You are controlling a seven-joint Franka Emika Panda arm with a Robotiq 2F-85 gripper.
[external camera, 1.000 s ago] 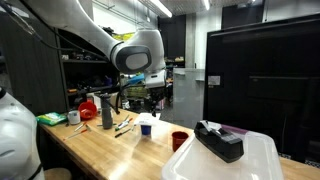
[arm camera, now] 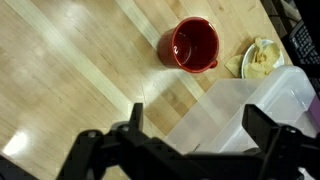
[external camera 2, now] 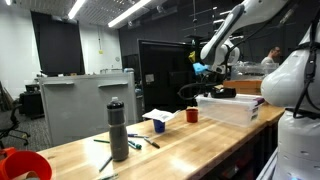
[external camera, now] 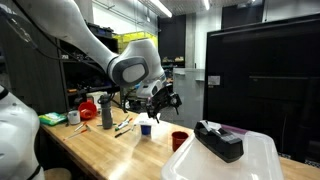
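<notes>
My gripper (external camera: 166, 107) hangs in the air over the table, its fingers apart and nothing between them. In the wrist view, dark fingers (arm camera: 85, 152) stand on either side of a wide gap. A red mug (arm camera: 194, 45) stands upright on the wooden table, seen from above with its handle toward the bin. In exterior view 1 the same mug (external camera: 180, 140) is below and to the right of the gripper, clear of it. A blue cup (external camera: 146, 128) with something white at it stands farther left.
A large whitish bin (external camera: 258, 158) lies right of the mug, with a black object (external camera: 219, 141) at its edge. A plate of chips (arm camera: 262, 58) is near the mug. A grey bottle (external camera 2: 118, 132), loose utensils and a red container (external camera 2: 27, 166) occupy the table's other side.
The arm's wrist has turned and the gripper has shifted right and slightly lower in exterior view 1. The mug, cup and bin have stayed in place.
</notes>
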